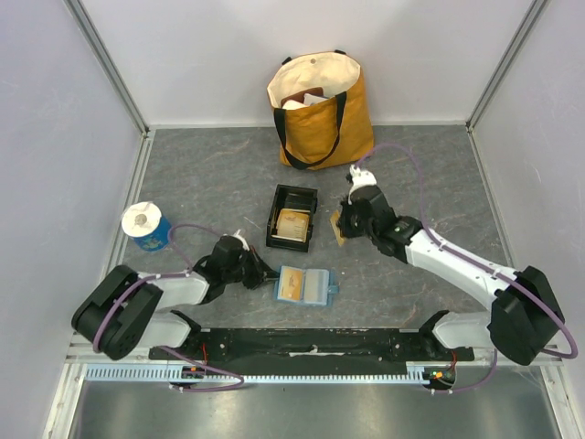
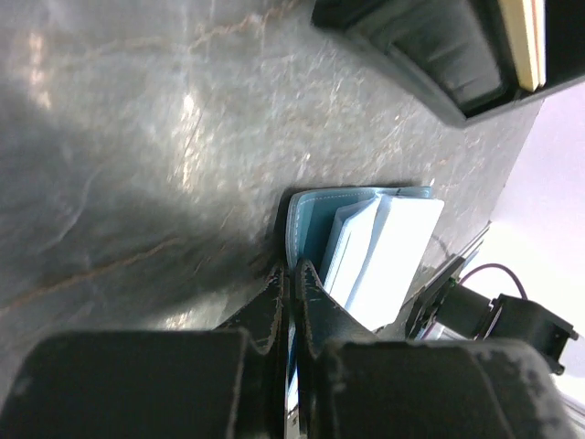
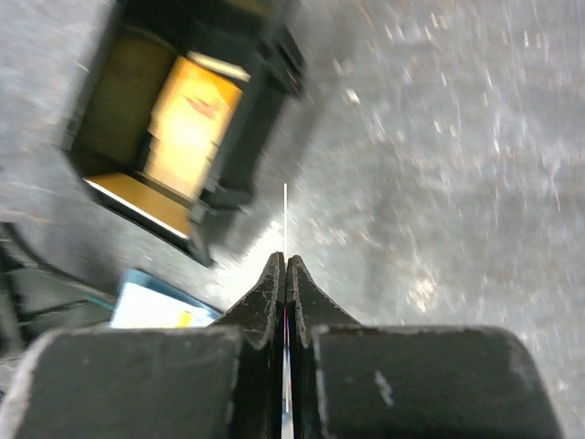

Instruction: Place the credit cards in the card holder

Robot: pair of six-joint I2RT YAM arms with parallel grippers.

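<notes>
The blue card holder (image 1: 316, 287) lies unfolded, with an orange card (image 1: 292, 284) showing in its left side and clear sleeves at right. My left gripper (image 1: 273, 275) is shut on its left edge; the left wrist view shows the holder's corner (image 2: 311, 229) pinched between the fingertips. Right of the black box (image 1: 291, 243), a yellow-orange credit card (image 1: 337, 229) hangs from my right gripper (image 1: 345, 216), which is shut on it. The right wrist view catches this card edge-on (image 3: 285, 224) as a thin line. More orange cards (image 3: 190, 119) rest inside the box.
A mustard bag (image 1: 322, 137) stands at the back. At left is a blue-and-white roll (image 1: 146, 226). Bare grey table lies right of the holder, and the box sits just behind the holder.
</notes>
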